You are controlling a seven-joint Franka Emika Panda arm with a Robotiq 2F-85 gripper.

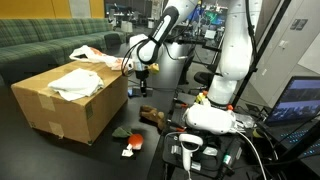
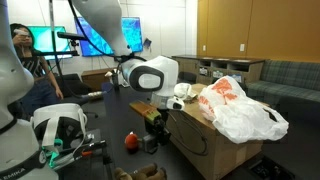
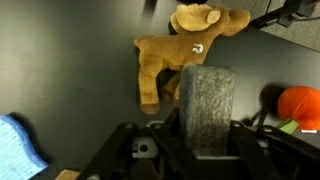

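Note:
In the wrist view my gripper is shut on a dark grey-green object (image 3: 207, 105) with reddish-brown edges; its exact kind is unclear. Exterior view 1 has the gripper (image 1: 143, 91) low above the dark tabletop, right of the cardboard box. From the other side, exterior view 2 has the gripper (image 2: 157, 133) low beside the box, where the held object is hard to make out. A brown plush animal (image 3: 180, 48) lies below and beyond the fingers, apart from them.
An orange-red round thing (image 3: 299, 105) lies to one side with something green against it. The cardboard box (image 1: 65, 115) carries white cloths (image 1: 76, 83). A pale blue cloth-like thing (image 3: 15, 150) shows at the wrist view's left edge. Dark tabletop left of the box is clear.

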